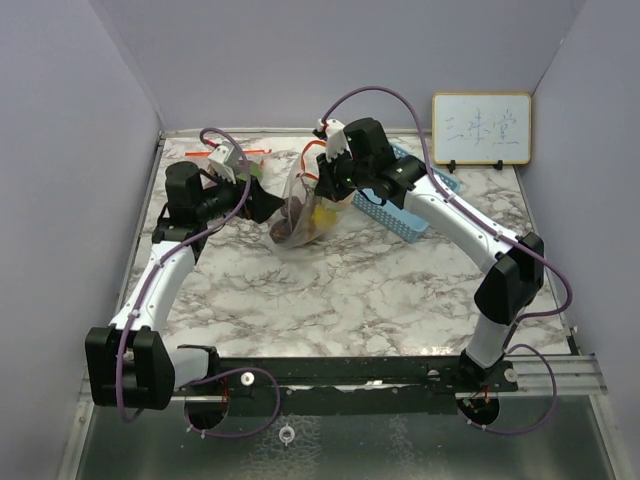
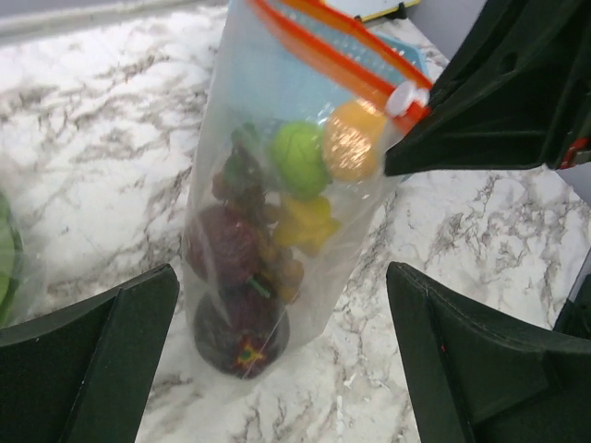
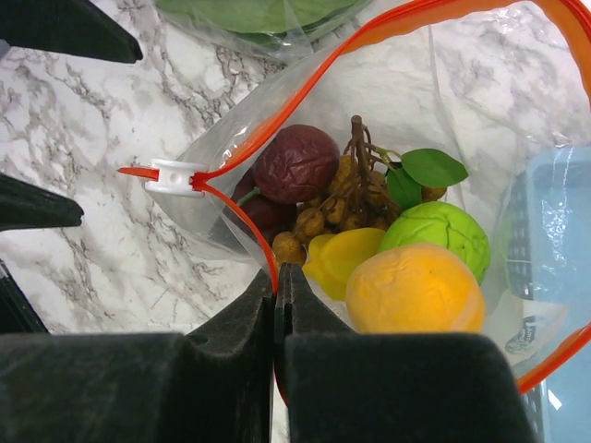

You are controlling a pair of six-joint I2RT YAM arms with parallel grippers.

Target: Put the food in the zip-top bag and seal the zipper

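The zip top bag (image 2: 259, 240) holds a green ball (image 3: 434, 235), an orange fruit (image 3: 416, 286), a yellow piece, dark round fruits (image 3: 295, 161) and brown grapes. Its orange zipper stands open, with a white slider (image 3: 175, 177) at one end. My right gripper is shut on the bag's zipper edge near the slider end, holding the bag up. My left gripper (image 1: 260, 200) stands open at the bag's left side, its fingers either side of the bag in the left wrist view, apart from the slider.
A blue basket (image 1: 405, 215) lies behind the bag at the right. Green produce in plastic (image 3: 259, 14) lies at the back left. A whiteboard (image 1: 480, 128) stands at the back right. The front of the marble table is clear.
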